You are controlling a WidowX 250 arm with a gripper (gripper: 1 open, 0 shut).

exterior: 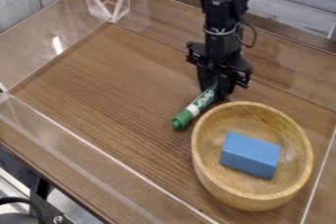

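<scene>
A green tube-like object with a white label (196,109) lies at a slant on the wooden table (92,81), just above and left of a wooden bowl (210,182). My black gripper (217,83) is shut on the upper end of the green object; its fingertips are partly hidden in dark shapes and shadow. A blue block (250,155) lies in the bowl.
The left and middle of the table are bare. Clear plastic guards stand at the table's back left and lower left edges. A dark cable hangs along the arm.
</scene>
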